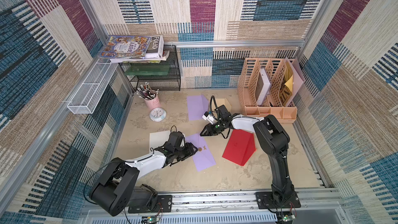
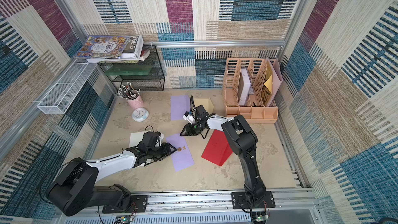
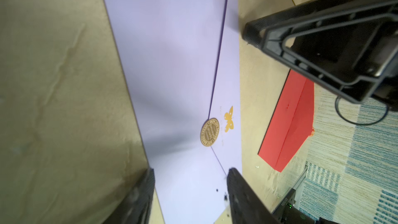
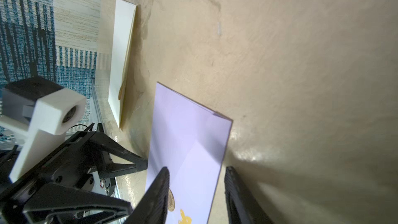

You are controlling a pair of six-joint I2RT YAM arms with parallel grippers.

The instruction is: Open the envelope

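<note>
A purple envelope (image 1: 201,159) with a round gold seal (image 3: 209,132) and a gold butterfly lies flat at the table's centre front. My left gripper is open low over its left part, fingers either side of the envelope's lower portion in the left wrist view. My right gripper stands part open at the envelope's far end, with one finger over the paper and the other beside its edge in the right wrist view; I see nothing held.
A red envelope (image 1: 236,147) lies right, a white one (image 1: 157,136) left, another purple (image 1: 197,107) and a beige one behind. A pencil cup (image 1: 151,101), clock (image 1: 158,114) and peach organiser (image 1: 269,114) stand at the back.
</note>
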